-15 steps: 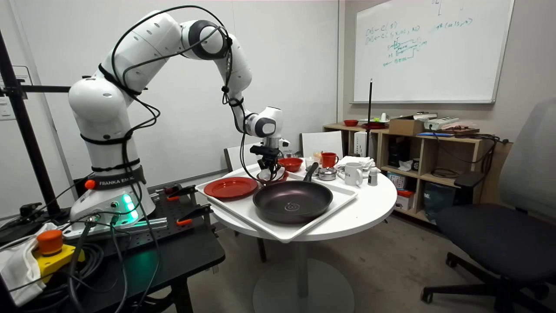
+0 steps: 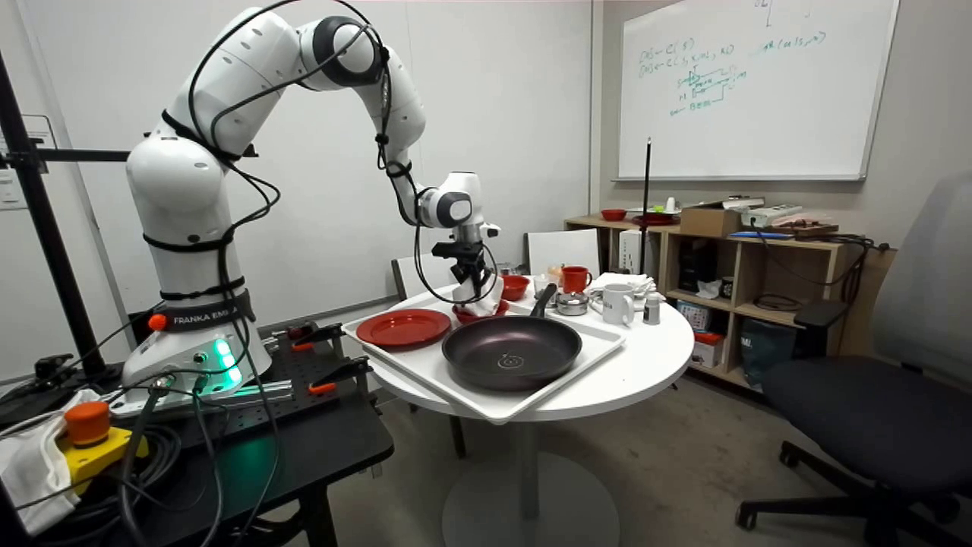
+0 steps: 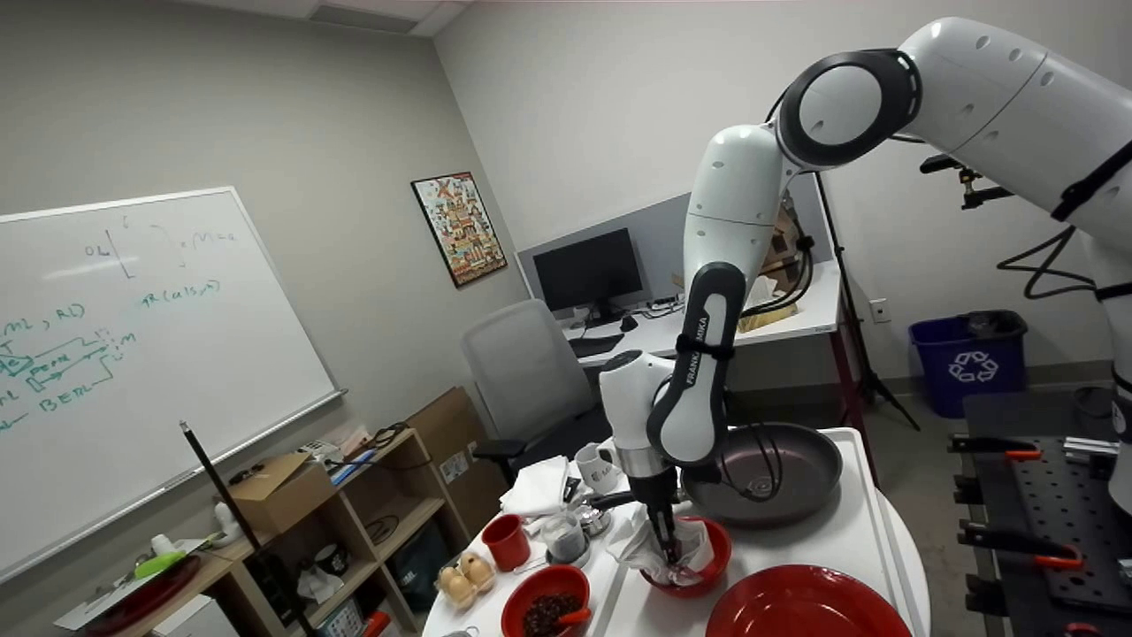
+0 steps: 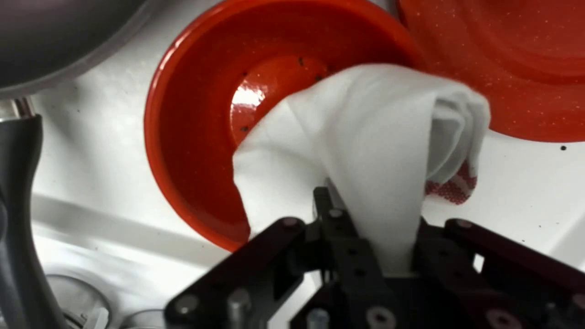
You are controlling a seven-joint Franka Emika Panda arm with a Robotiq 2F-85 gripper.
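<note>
A white cloth [image 4: 384, 148] with a red patterned patch is pinched by my gripper, which is shut on it. The cloth droops over a red bowl [image 4: 186, 137], covering the bowl's right part in the wrist view; a few dark specks show on the bowl's floor. In exterior view 1 the gripper [image 2: 471, 270] points down, with the cloth [image 2: 480, 293] spread below it at the bowl. Exterior view 2 shows the cloth [image 3: 633, 543] hanging at the rim of the bowl [image 3: 718, 552]. Whether the cloth touches the bowl's inside I cannot tell.
The white tray [image 2: 597, 351] also holds a red plate [image 2: 403, 328] and a dark frying pan [image 2: 510, 351], both close to the bowl. Behind stand another red bowl [image 3: 544, 582] with dark bits, a red mug [image 3: 506, 541] and a white mug [image 2: 617, 304].
The arm has risen and shifted slightly left in exterior view 1. More of the white cloth now shows beneath the gripper, lifted higher at the bowl.
</note>
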